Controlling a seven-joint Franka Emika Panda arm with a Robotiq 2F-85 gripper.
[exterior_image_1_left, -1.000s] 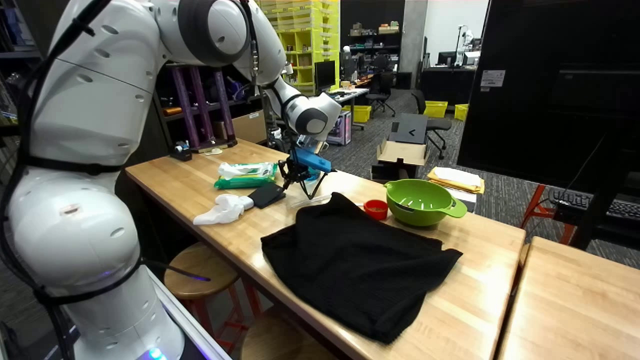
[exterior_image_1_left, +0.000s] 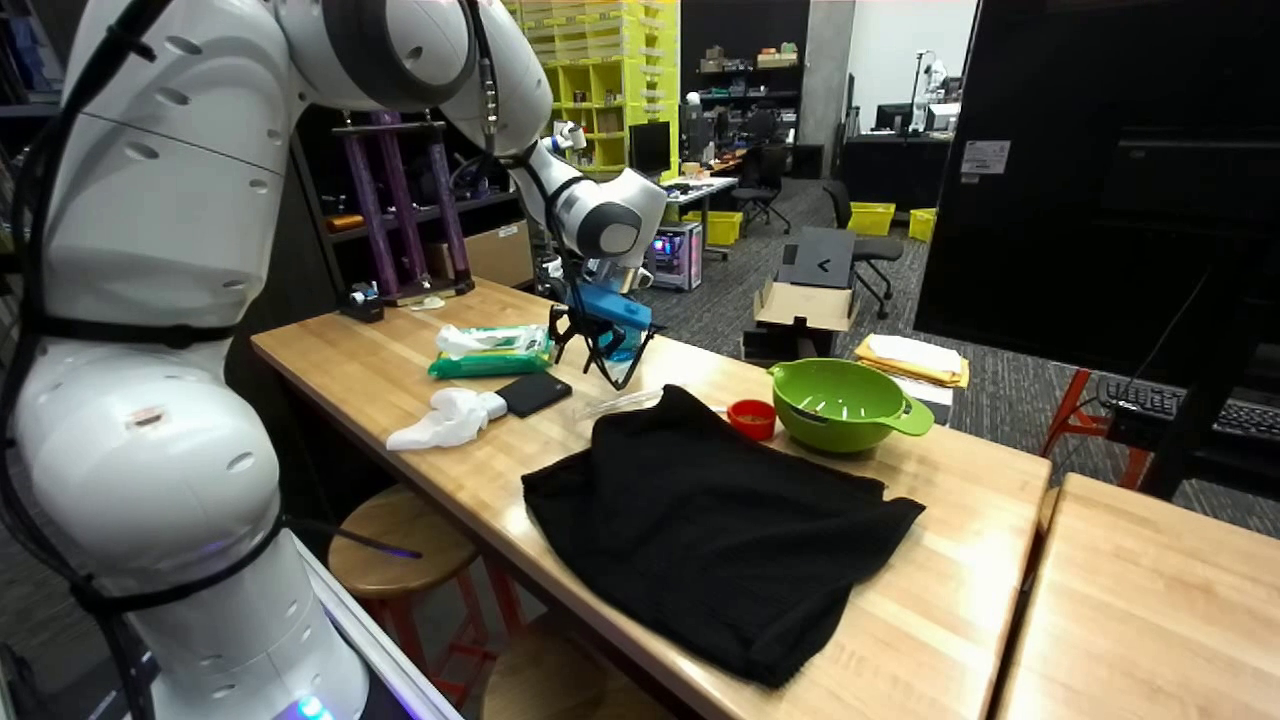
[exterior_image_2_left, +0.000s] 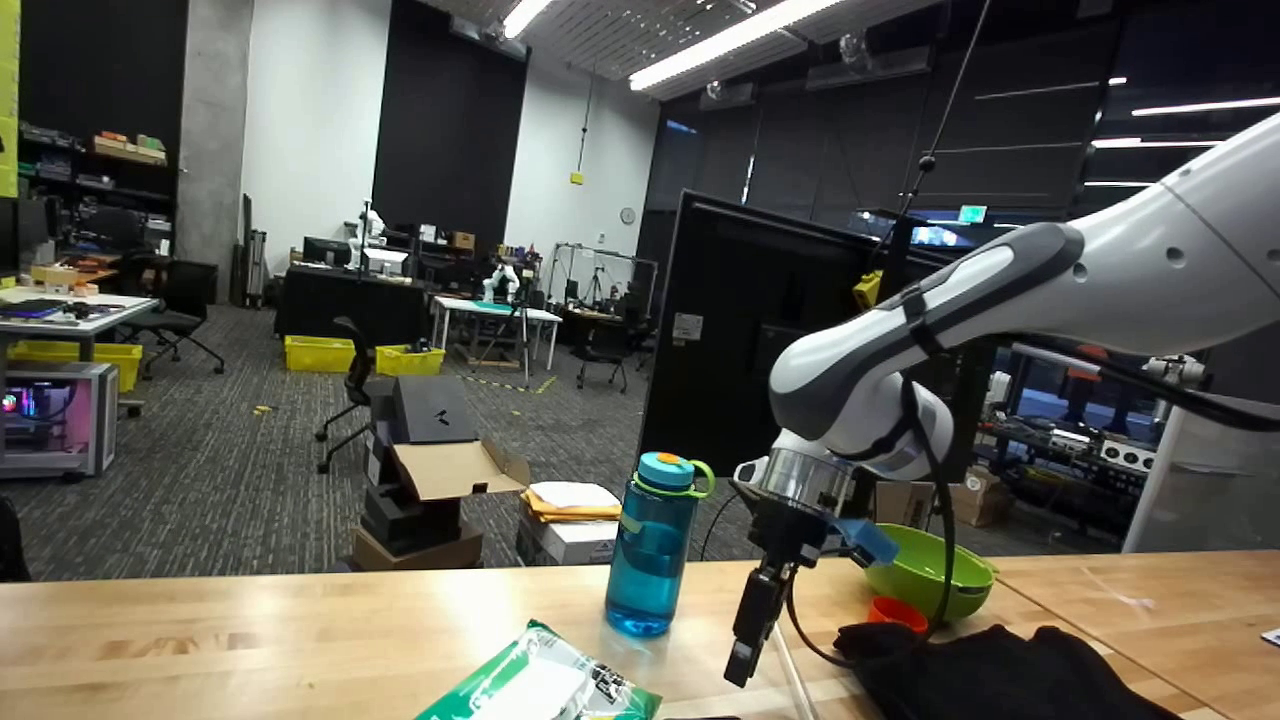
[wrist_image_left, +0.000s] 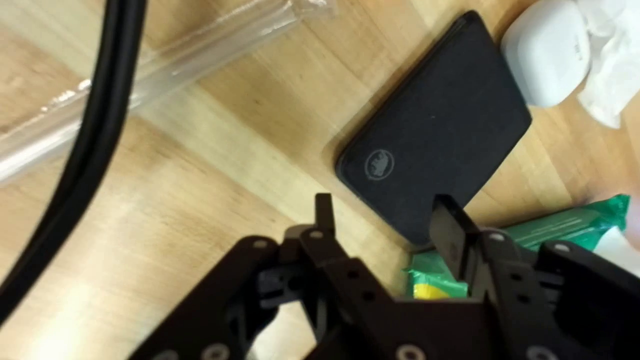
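A flat black wallet-like case (wrist_image_left: 441, 120) with a small round logo lies on the table in the wrist view. My gripper is above its near corner, its fingers apart and nothing gripped between them. One fingertip (wrist_image_left: 324, 210) shows over bare wood, while the other overlaps the edge of the case from this angle. In exterior view 1 the case (exterior_image_1_left: 534, 394) lies left of the gripper (exterior_image_1_left: 588, 362), between it and a white case with tissue (exterior_image_1_left: 450, 420). A green wipes packet (exterior_image_1_left: 492, 352) is behind the case.
A blue bottle (exterior_image_2_left: 654, 546) stands close to the arm. Clear plastic wrap (wrist_image_left: 204, 66) lies to one side. Farther right are a black cloth (exterior_image_1_left: 720, 528), a red cup (exterior_image_1_left: 752, 418) and a green colander (exterior_image_1_left: 840, 406). The table's far left end is mostly clear.
My gripper has shifted left in exterior view 1, and its fingers now show wider apart. The black case's far corner looks lower, the case flatter on the table.
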